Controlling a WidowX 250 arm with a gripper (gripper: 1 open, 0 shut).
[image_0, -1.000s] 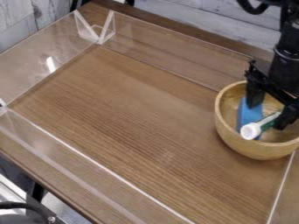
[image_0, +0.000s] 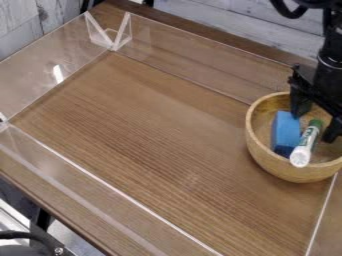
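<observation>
A round tan bowl (image_0: 261, 128) sits at the right of the wooden table. In it lie a blue block (image_0: 285, 134) and, to its right, a white object with a green part (image_0: 303, 149). My black gripper (image_0: 311, 105) is over the bowl's back right part, its fingers pointing down; it stands open, with its lower ends partly hard to make out against the bowl.
The wooden table (image_0: 134, 120) is bare to the left and front, with clear raised edges along the left and back. A dark cable lies at the bottom left, outside the work area.
The white and green object in the bowl has shifted from slanting to more upright in the view. The gripper has moved slightly up and right.
</observation>
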